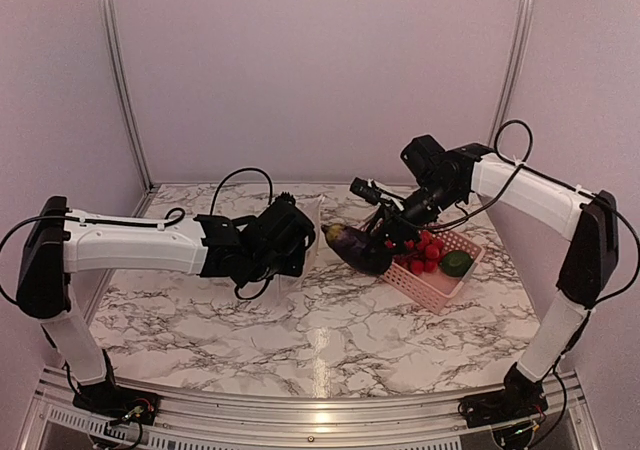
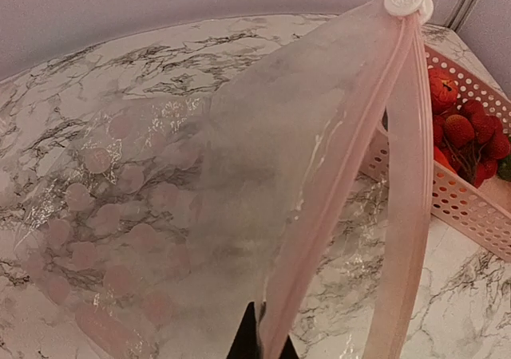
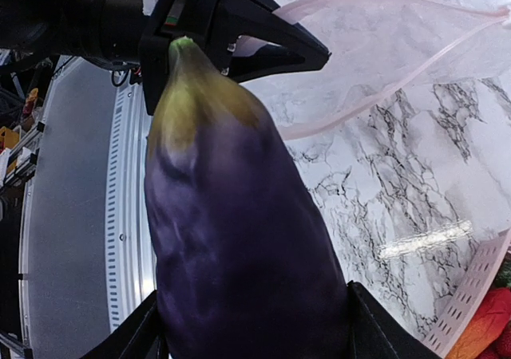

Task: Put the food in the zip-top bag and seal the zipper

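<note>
A purple eggplant [image 1: 358,249] is lifted off the table, its stem end pointing left toward the bag; it fills the middle of the right wrist view [image 3: 239,215]. My right gripper is shut on its thick end, one finger on each side. The clear zip bag [image 2: 239,151] with pale pink dots and a pink zipper strip stands with its mouth parted. My left gripper is shut on the bag's edge near the strip. From above, the left arm hides most of the bag [image 1: 312,232]. The eggplant's tip is close to the bag's opening, outside it.
A pink perforated basket [image 1: 425,295] stands on the right, with red fruit [image 1: 428,255] and a dark green avocado [image 1: 457,263] in it. Its left part is hidden by the eggplant and right arm. The front of the table is clear.
</note>
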